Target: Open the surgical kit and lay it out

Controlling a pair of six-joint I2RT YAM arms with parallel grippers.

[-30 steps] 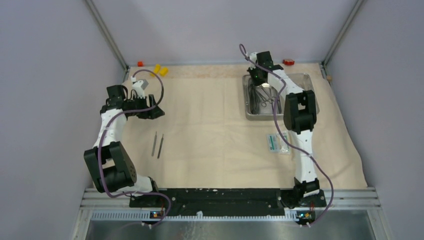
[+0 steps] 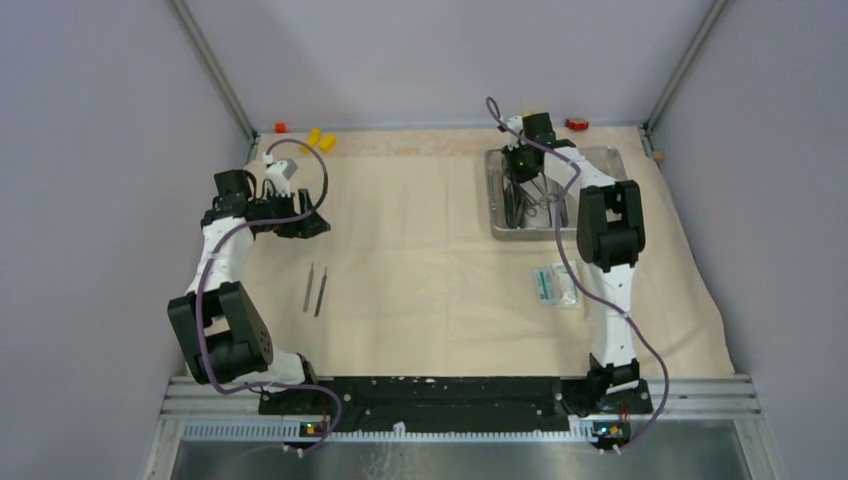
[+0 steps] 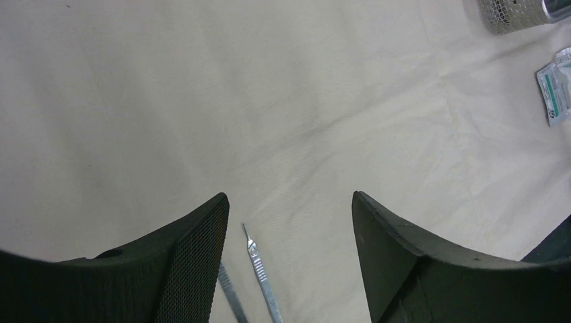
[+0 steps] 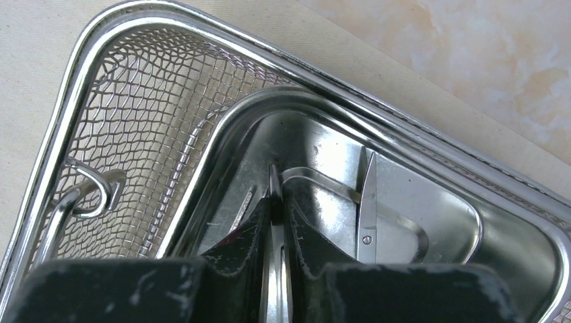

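A wire-mesh basket (image 2: 493, 205) holds a metal tray (image 4: 222, 145) of surgical instruments at the back right. My right gripper is down in the tray, fingertips close together around a slim dark-tipped instrument (image 4: 273, 176); whether they grip it cannot be told. Scissors (image 4: 367, 215) lie just right of the fingers. Two slender metal handles, one (image 2: 308, 287) beside the other (image 2: 321, 294), lie on the cloth at left. Above the cloth, my left gripper stands open and empty; both handles show partly below its fingers.
Sealed packets (image 2: 557, 286) lie in front of the basket. Yellow pieces (image 2: 318, 140) and a red block (image 2: 280, 127) sit at the back left, a red item (image 2: 577, 124) behind the basket. The middle of the cloth (image 2: 415, 260) is clear.
My right gripper has shifted a little right and toward the front over the basket. The left arm and the two handles stay where they were.
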